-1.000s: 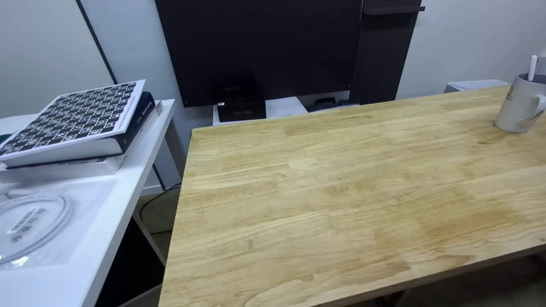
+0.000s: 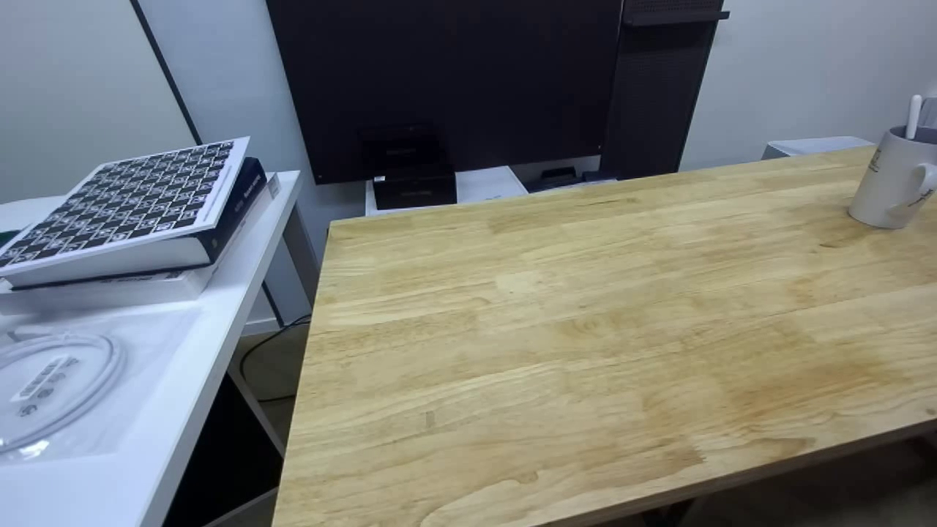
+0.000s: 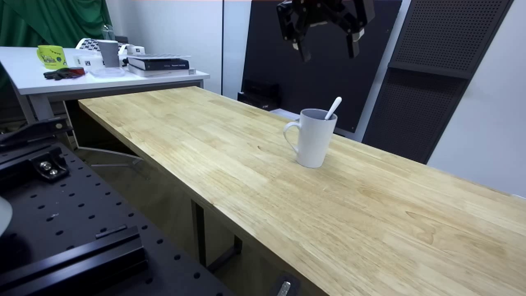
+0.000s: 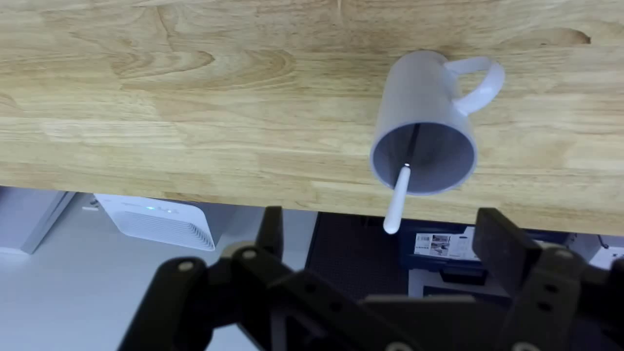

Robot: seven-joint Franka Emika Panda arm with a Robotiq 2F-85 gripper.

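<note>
A white mug (image 3: 315, 140) stands upright on the wooden table, its handle toward the left in exterior view 2. Out of its mouth leans a utensil with a white handle (image 3: 333, 108); the wrist view shows its thin dark shaft running down inside the mug (image 4: 419, 93), while its lower end is hidden. Above the mug, near the top of exterior view 2, hangs my gripper (image 3: 328, 53), open and empty, its fingers wide apart and pointing down. In the wrist view the white handle tip (image 4: 393, 224) appears between the two spread fingers, touching neither.
Bare wooden table (image 2: 562, 351) stretches left of the mug. A white side table (image 2: 189, 386) holds books (image 2: 132, 206) and a bagged cable (image 2: 61, 386). Beyond the far edge are a white appliance (image 4: 161, 219) and a black panel (image 2: 457, 88).
</note>
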